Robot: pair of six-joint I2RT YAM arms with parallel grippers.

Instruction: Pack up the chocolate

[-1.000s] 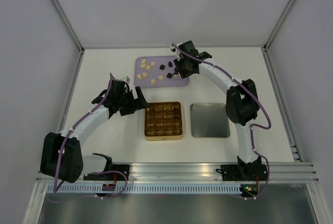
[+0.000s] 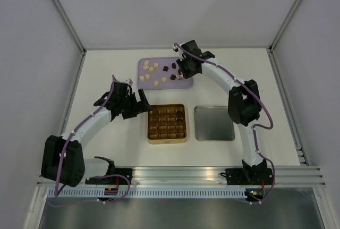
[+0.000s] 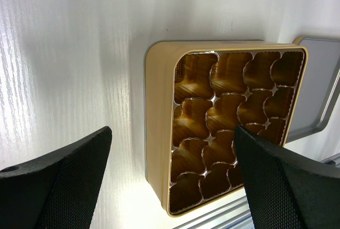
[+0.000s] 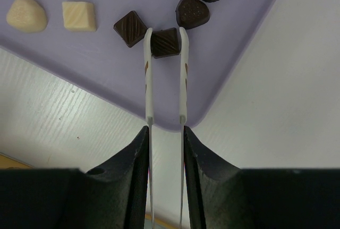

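My right gripper is down on the lilac tray (image 4: 95, 69), shut on a dark square chocolate (image 4: 164, 46) near the tray's corner. Other dark chocolates (image 4: 192, 11) and pale cream ones (image 4: 79, 15) lie around it. The open chocolate box (image 2: 167, 139), with gold-brown compartments, stands at the middle front of the table. My left gripper (image 2: 140, 101) is open above the box's upper left, nothing between its fingers; its wrist view shows the compartments below.
An empty metal tray (image 2: 214, 123) lies right of the box. Bare table is left of the box and right of the lilac tray.
The right arm has shifted very slightly left over the past second, its gripper staying at the same corner of the lilac tray. The left arm is still.
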